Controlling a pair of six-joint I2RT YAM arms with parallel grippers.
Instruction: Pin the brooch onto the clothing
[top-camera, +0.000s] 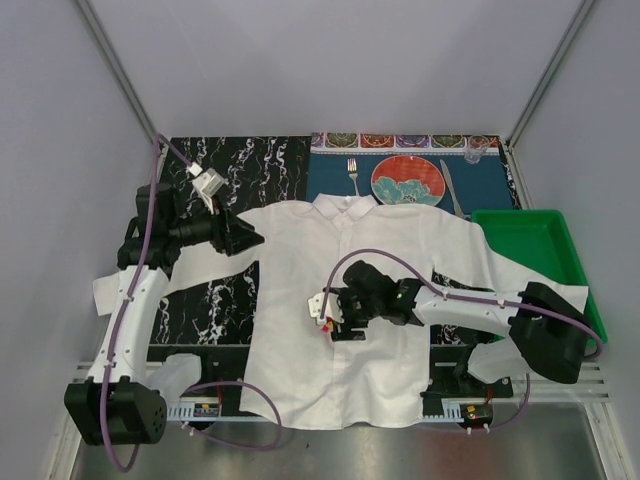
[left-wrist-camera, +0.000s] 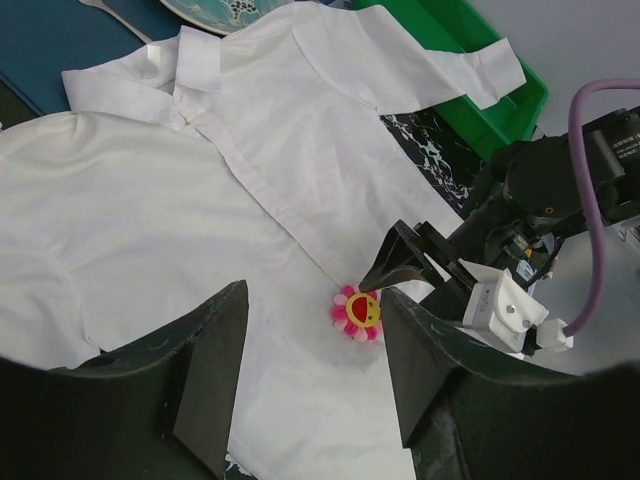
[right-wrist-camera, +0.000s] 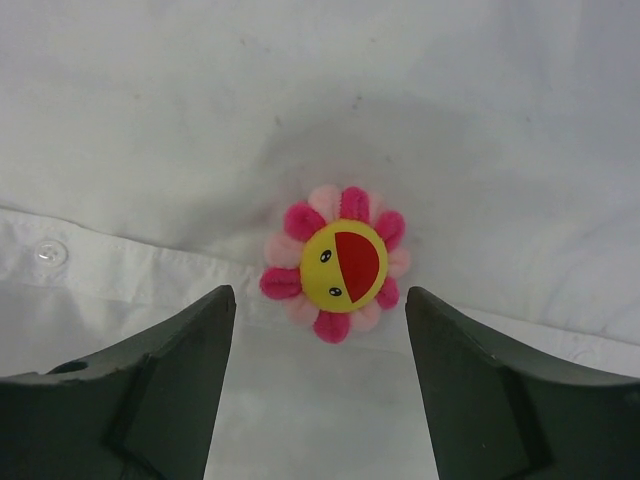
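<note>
A pink flower brooch with a yellow and red face (right-wrist-camera: 340, 262) lies on the white shirt (top-camera: 290, 260) near the button placket, beside the lower middle. My right gripper is low over it, open, the brooch between and just beyond its fingertips; in the top view the arm partly hides it. My left gripper (top-camera: 232, 232) hangs over the shirt's left sleeve, open with nothing between its fingers; its wrist view shows the brooch (left-wrist-camera: 357, 312) and the right gripper next to it.
A blue mat holds a red plate (top-camera: 408, 172), fork (top-camera: 353, 175), knife and glass at the back. A green tray (top-camera: 530, 235) stands at right, partly under the right sleeve. Dark marble surface shows round the shirt.
</note>
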